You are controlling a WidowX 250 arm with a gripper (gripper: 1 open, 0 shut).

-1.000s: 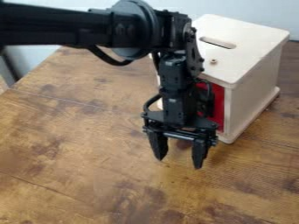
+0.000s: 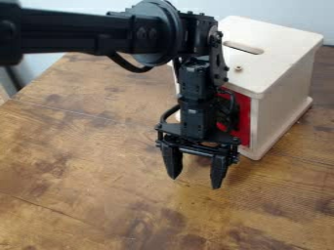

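My black gripper (image 2: 194, 168) points down over the wooden table, its two fingers apart with nothing between them. Just behind it stands a pale wooden box (image 2: 280, 83) with a slot in its top, a small knob, and a red panel (image 2: 243, 122) on the face toward me, partly hidden by the arm.
The bare tabletop (image 2: 92, 186) is clear to the left and in front of the gripper. A white wall shows beyond the table's far left edge. The arm crosses the upper left of the view.
The gripper has shifted very slightly to the left. The box has not moved.
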